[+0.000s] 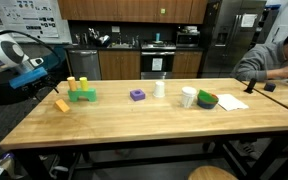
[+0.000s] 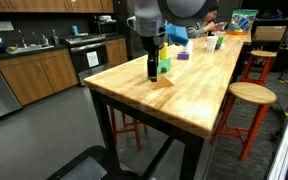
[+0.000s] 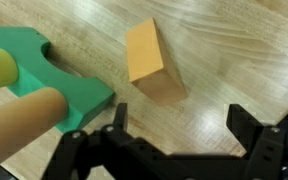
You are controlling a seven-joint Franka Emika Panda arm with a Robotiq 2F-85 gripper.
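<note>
An orange block (image 3: 152,60) rests on the wooden table, seen from above in the wrist view and near the left end in exterior view 1. Beside it stands a green block (image 1: 82,95) with yellow and orange cylinders (image 1: 83,83) on top. In the wrist view my gripper is open, its two fingertips wide apart with nothing between them. The orange block lies ahead of the fingers and apart from them. Exterior view 2 has the gripper (image 2: 152,68) above the table's end, close to the orange block (image 2: 162,84).
A purple block (image 1: 137,95), a white container (image 1: 159,89), a white cup (image 1: 188,97) and a bowl (image 1: 207,99) stand farther along the table. Bare wood (image 1: 124,125) spans the front. A person (image 1: 269,65) is at the far right.
</note>
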